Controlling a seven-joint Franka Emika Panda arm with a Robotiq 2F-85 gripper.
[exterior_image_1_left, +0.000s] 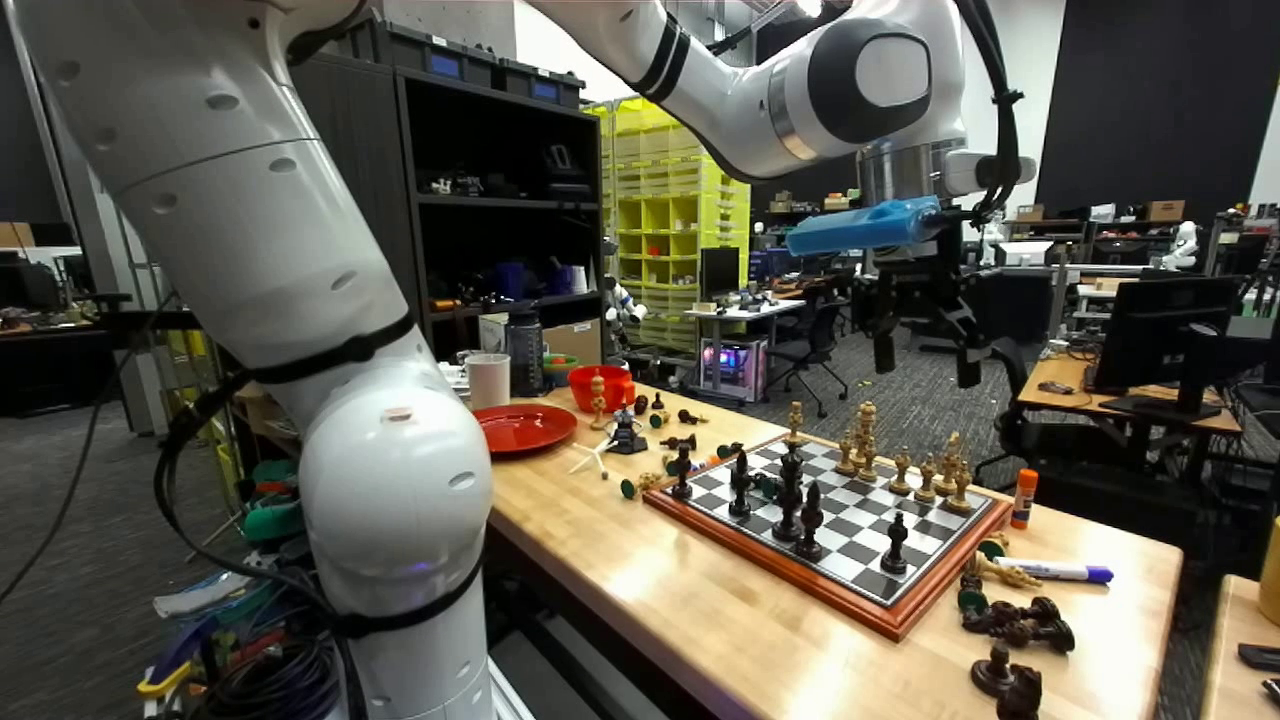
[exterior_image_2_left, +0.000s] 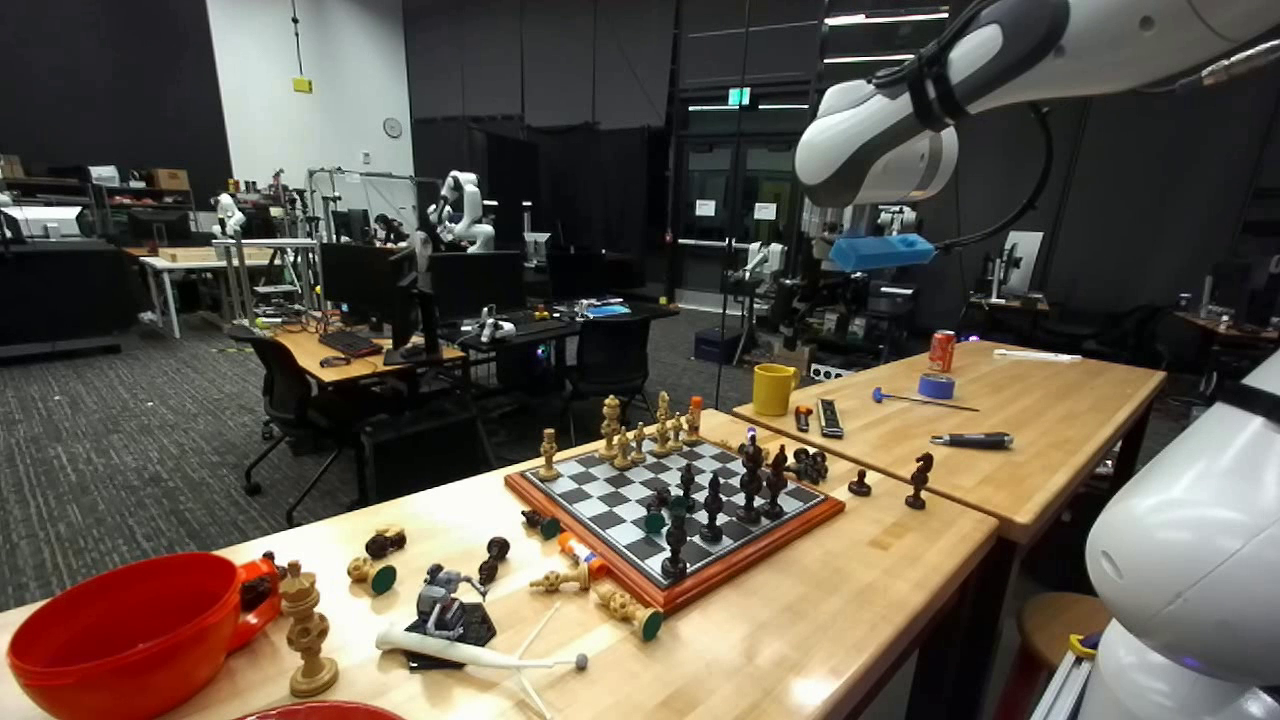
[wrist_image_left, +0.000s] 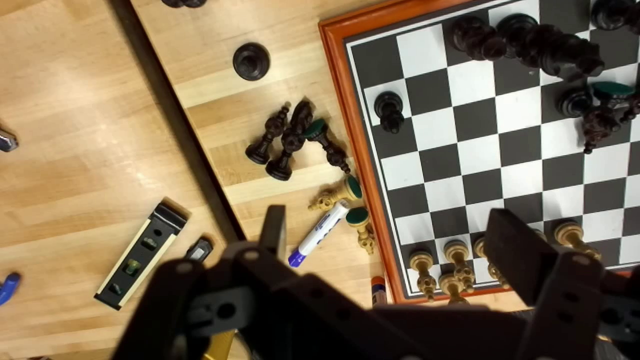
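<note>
My gripper hangs open, high above the table, with nothing between its fingers. Below it lies a chessboard with a reddish wooden frame. Dark pieces stand toward one side of the board, among them a lone dark piece near a corner. Light pieces stand along the opposite side. In the wrist view, toppled dark pieces and light pieces lie just off the board's edge. A white marker with a purple cap is beside them, visible between my fingers.
A red bowl, a small figurine and more fallen pieces occupy one end of the table. An orange glue stick stands by the board. The adjoining table holds a yellow mug, a level and tools.
</note>
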